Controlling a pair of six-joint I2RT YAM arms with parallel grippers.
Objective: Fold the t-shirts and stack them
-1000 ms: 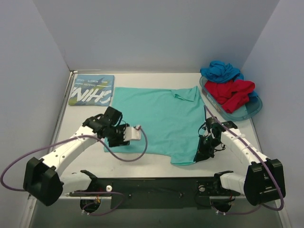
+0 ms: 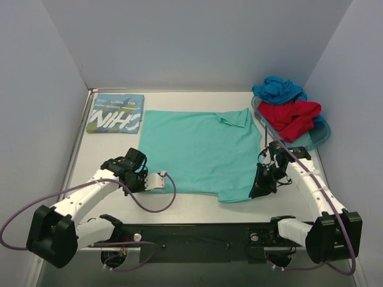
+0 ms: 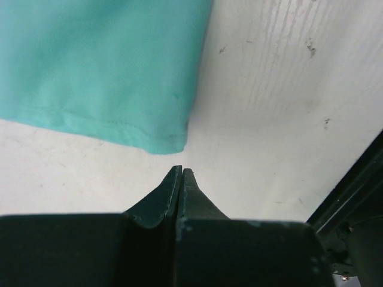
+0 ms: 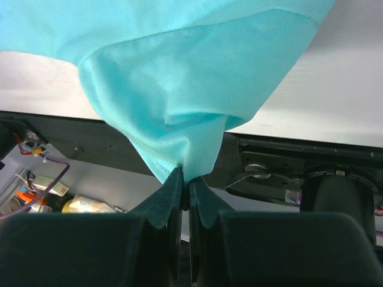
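Note:
The teal T-shirt (image 2: 197, 143) lies spread across the middle of the white table, a small flap turned over at its far right. In the left wrist view its near left corner (image 3: 167, 140) sits just beyond my left gripper, whose fingers are closed together with no cloth between them. My right gripper is shut on the near right part of the T-shirt (image 4: 179, 89), seen in the right wrist view. There the fabric bunches into folds and rises toward the fingertips.
A bin (image 2: 317, 139) at the right holds red (image 2: 290, 116) and blue cloths (image 2: 276, 89). A printed bag or folded shirt (image 2: 116, 113) lies at the back left. Bare table shows along the left side and the front strip.
My left gripper came down to the T-shirt's near left corner. Its fingers closed just short of the corner and caught none of the fabric. The right gripper shifted slightly right, still holding the fabric.

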